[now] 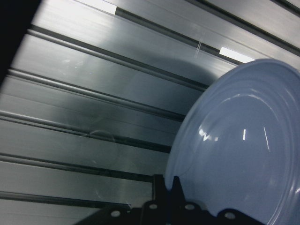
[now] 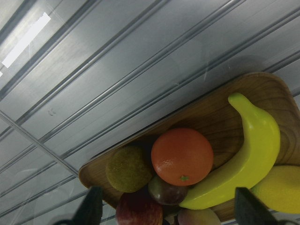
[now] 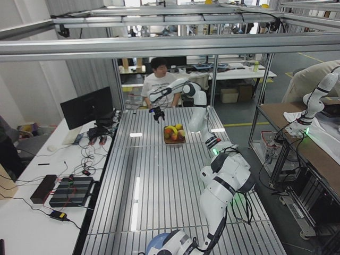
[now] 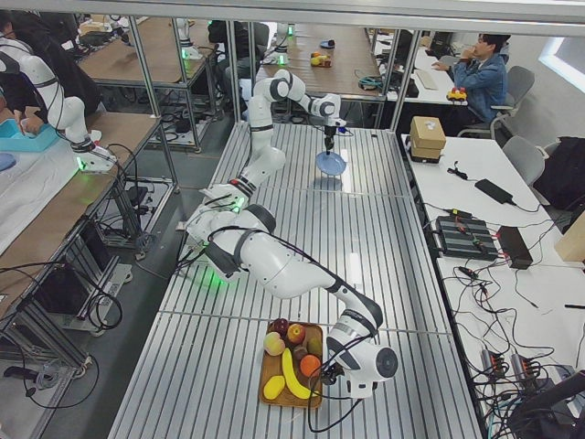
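A blue plate (image 1: 239,145) fills the right of the left wrist view and appears at the far end in the camera right view (image 4: 331,165). My left gripper is shut on its rim. A wooden tray (image 2: 215,126) holds several fruits, including a banana (image 2: 253,145), an orange (image 2: 182,155), apples and a yellow fruit (image 2: 279,187). My right gripper is open above the tray, its fingers at the lower edge of the right wrist view, with no fruit held.
The slatted metal table (image 3: 143,175) is largely clear between plate and tray. Metal frame posts surround it. A side desk (image 4: 494,183) carries electronics and cables. A person sits behind the far end in the camera left view.
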